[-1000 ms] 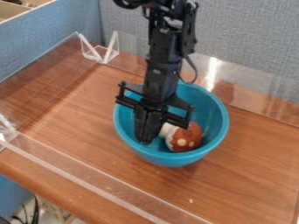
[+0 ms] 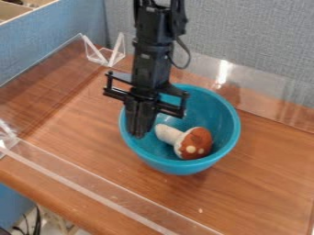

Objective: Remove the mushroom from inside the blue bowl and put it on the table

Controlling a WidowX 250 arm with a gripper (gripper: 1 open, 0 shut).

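Observation:
The mushroom, with an orange-brown, pale-spotted cap [image 2: 194,142] and a whitish stem [image 2: 170,134], lies on its side in the blue bowl [image 2: 182,167]. Its cap rests toward the bowl's right front wall, its stem pointing left and back. My dark gripper [image 2: 139,130] points down into the left part of the bowl, left of the stem end. From this angle, whether its fingers are parted is unclear, and so is whether they touch the stem.
Bare wooden table [image 2: 263,174] spreads to the right and front of the bowl. A clear low barrier [image 2: 270,99] runs along the back. Clear plastic brackets [image 2: 105,52] stand at the back left, beside the blue side wall [image 2: 43,41].
My gripper has shifted left and slightly up, from over the stem to beside its end, so more of the mushroom shows. Mushroom and bowl look unmoved.

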